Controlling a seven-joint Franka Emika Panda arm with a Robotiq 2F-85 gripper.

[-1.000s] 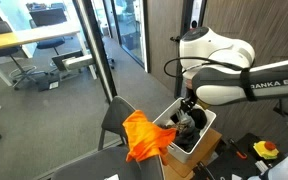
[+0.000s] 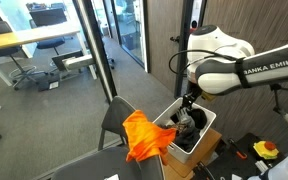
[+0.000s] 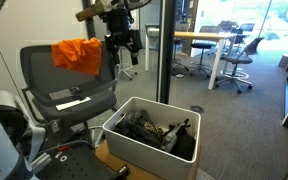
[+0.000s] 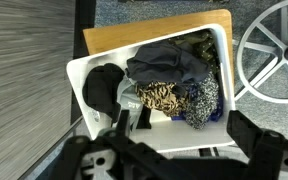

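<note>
In the wrist view, a white bin (image 4: 159, 131) holds several crumpled cloths. A dark grey cloth (image 4: 169, 63) lies towards its upper side, and a black one (image 4: 102, 86) fills the left end. Between them sit a leopard-print cloth (image 4: 162, 97) and a speckled grey one (image 4: 202, 102). Over a chair back hangs an orange cloth (image 3: 77, 56), well away from the bin. My gripper is open, its dark fingers (image 4: 246, 130) spread wide at the lower edge of the wrist view. It hovers above the bin, touching none of the cloths.
The bin rests on a wooden board (image 4: 114, 36). A dark chair (image 3: 72, 90) stands beside it, with a black post (image 3: 166, 50) behind. Open grey floor (image 2: 59, 110) spreads beyond, with tables and chairs farther back.
The bin and the orange cloth look unmoved.
</note>
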